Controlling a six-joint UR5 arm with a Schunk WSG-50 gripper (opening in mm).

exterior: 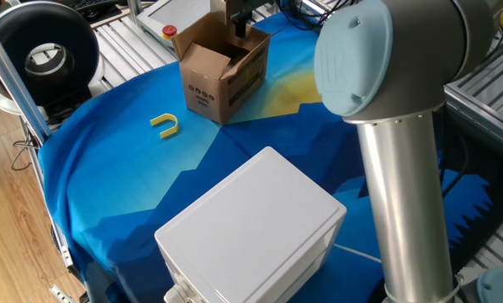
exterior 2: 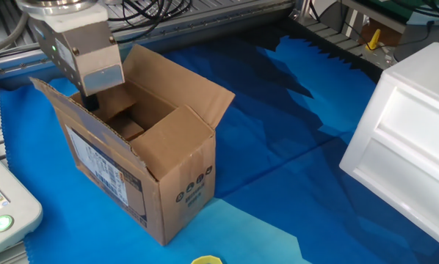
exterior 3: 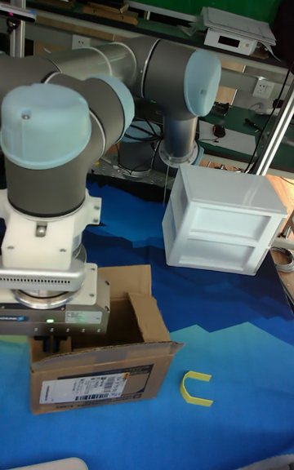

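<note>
An open cardboard box [exterior: 208, 97] stands on the blue cloth, its flaps spread; exterior view 2 shows the same box [exterior 2: 191, 172] with brown cardboard inside. My gripper [exterior 2: 91, 103] points down at the box opening, on the labelled side, its dark tips partly below the rim. From the front, the gripper body [exterior 3: 52, 321] hangs over the box's left part. Whether the fingers are apart or together does not show, nor whether anything is between them. A yellow U-shaped piece [exterior: 165, 126] lies flat on the cloth, apart from the box.
A white drawer unit [exterior: 251, 223] stands on the cloth, well away from the box. Beside the box is a tablet-like panel [exterior 2: 6, 209] with a lit green button. Black cables [exterior 2: 150, 18] lie behind. Open cloth separates the box and drawers.
</note>
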